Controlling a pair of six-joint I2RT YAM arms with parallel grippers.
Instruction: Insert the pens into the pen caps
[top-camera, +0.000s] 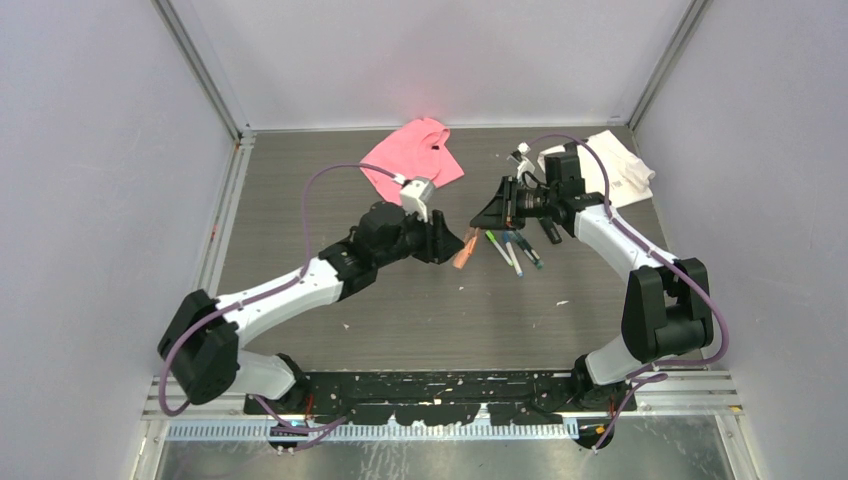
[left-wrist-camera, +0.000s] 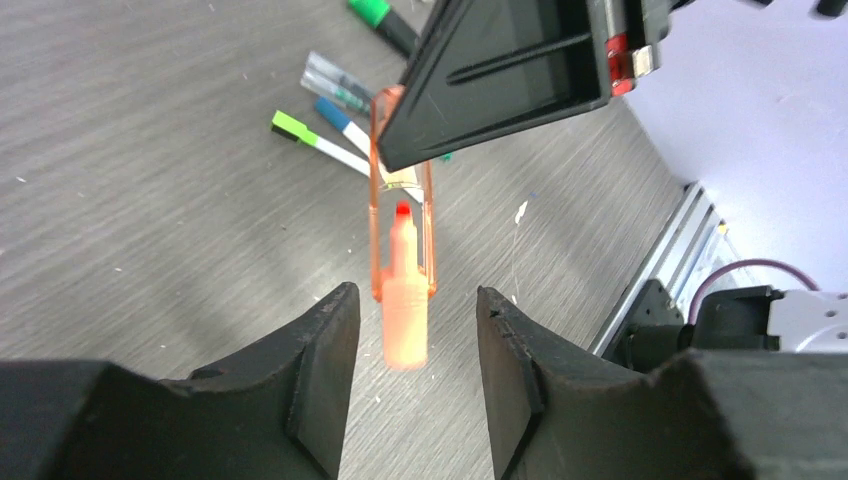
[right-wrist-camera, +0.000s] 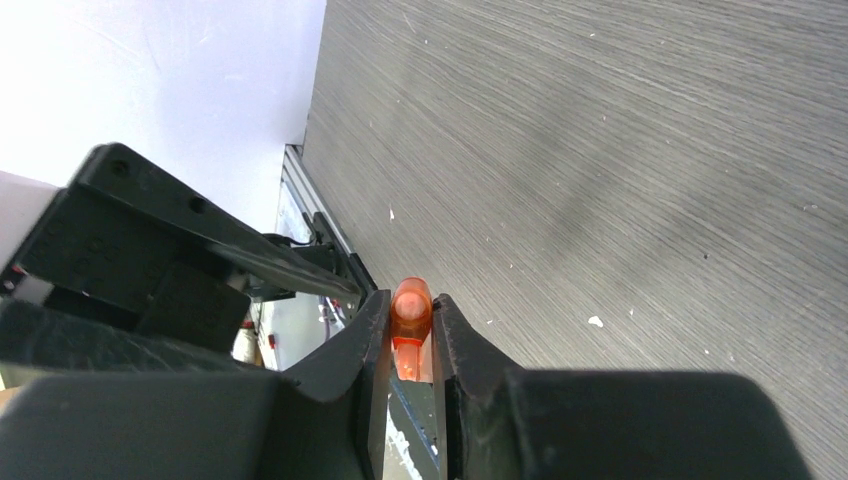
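My right gripper (top-camera: 480, 226) is shut on a clear orange-tinted cap, and in the left wrist view (left-wrist-camera: 404, 320) an orange pen points up with its tip inside that cap (left-wrist-camera: 428, 240). My left gripper stands open just beyond the pen's lower end, nothing held between its fingers. On the table lie several pens: a green-capped white one (left-wrist-camera: 340, 154), a blue-capped one (left-wrist-camera: 335, 115), a dark green-capped marker (left-wrist-camera: 385, 25) and clear-capped ones (left-wrist-camera: 335, 78).
A pink cloth (top-camera: 415, 155) lies at the back, a cream cloth (top-camera: 620, 170) at the back right behind my right arm. The front and left of the table are clear.
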